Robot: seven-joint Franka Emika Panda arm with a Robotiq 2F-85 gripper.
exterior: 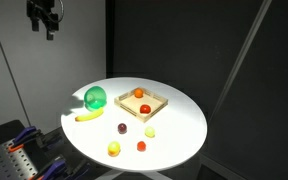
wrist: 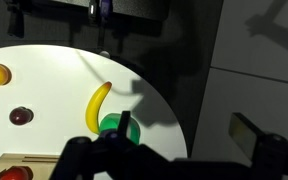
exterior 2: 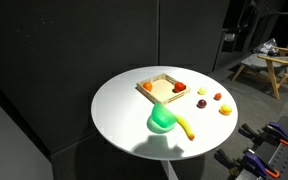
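High above the left side, well clear of the table, my gripper [exterior: 44, 30] hangs open. In the wrist view its two dark fingers [wrist: 106, 152] stand wide apart with nothing between them. On the white table a yellow banana [exterior: 89, 115] lies beside a green bowl-like object [exterior: 95, 97]. A shallow wooden box [exterior: 130, 110] holds an orange fruit [exterior: 139, 93] and a red tomato-like one [exterior: 145, 109]. Outside the box lie a dark plum-like fruit [exterior: 122, 129], a yellow-green fruit [exterior: 150, 132], an orange-yellow fruit [exterior: 113, 149] and a small red one [exterior: 141, 146].
The round white table [exterior: 184, 140] has bare surface along its right side in exterior view 1. Dark floor and a grey wall [exterior: 44, 90] surround it. A perforated metal plate with purple and orange clamps occupies the near left corner.
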